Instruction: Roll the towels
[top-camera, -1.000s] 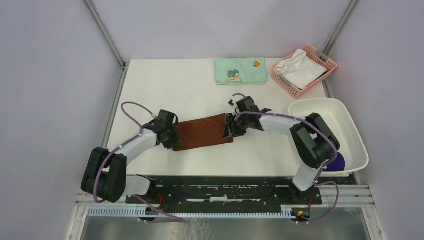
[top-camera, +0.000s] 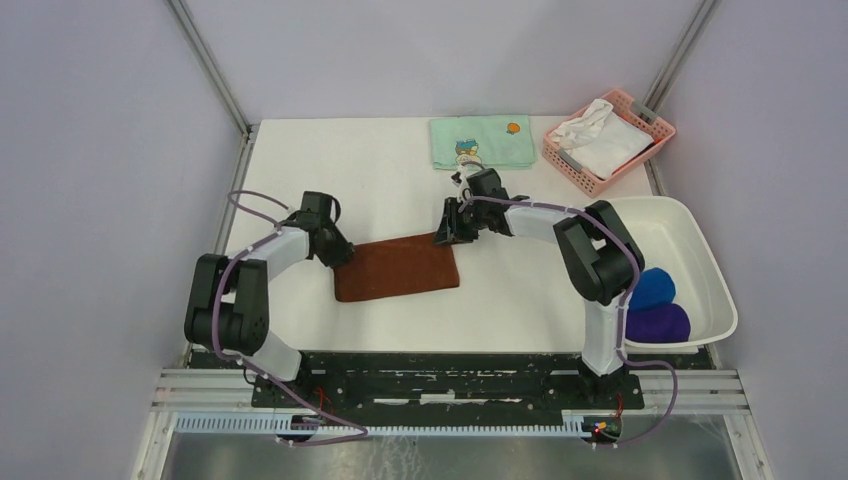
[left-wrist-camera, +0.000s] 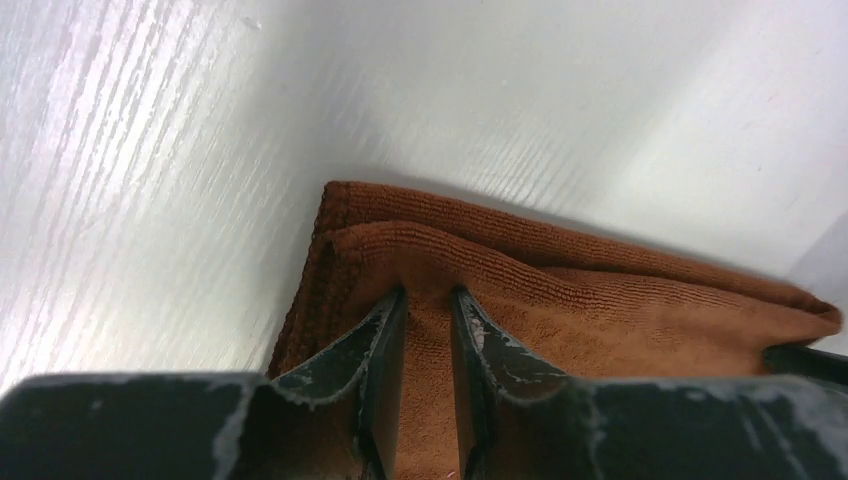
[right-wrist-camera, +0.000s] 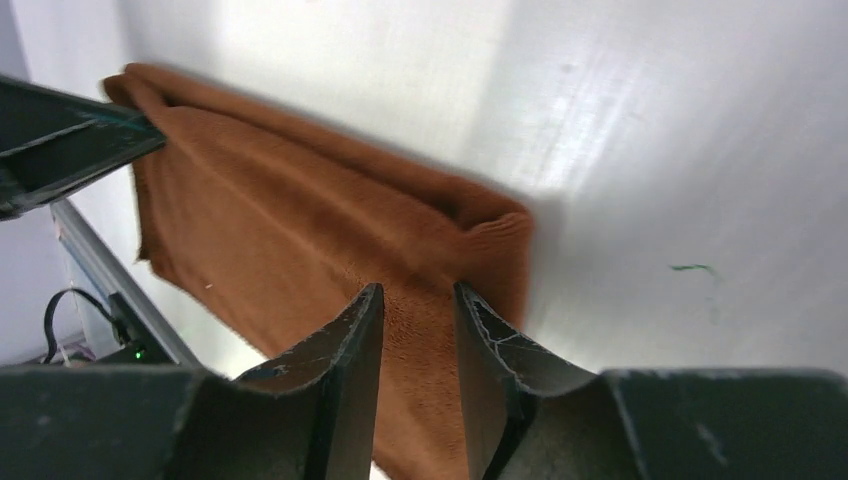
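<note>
A brown towel (top-camera: 400, 270) lies folded in a flat rectangle on the table. My left gripper is shut on the towel near its far left corner, where a raised fold runs along the far edge. At the far right corner, my right gripper stands part open over the towel, its fingertips apart and close to the fold. In the right wrist view, the left gripper's dark finger (right-wrist-camera: 85, 150) meets the towel's other end.
A green printed towel (top-camera: 485, 142) lies flat at the back. Behind on the right is a pink basket (top-camera: 575, 172) with white cloths. A white tub (top-camera: 705, 265) at right holds blue (top-camera: 652, 288) and purple (top-camera: 658, 324) rolls. Bare table surrounds the brown towel.
Both grippers have moved toward the towel's far edge, the right one also a little leftward. Over the last second the towel has shifted slightly left. The blue roll has come into view.
</note>
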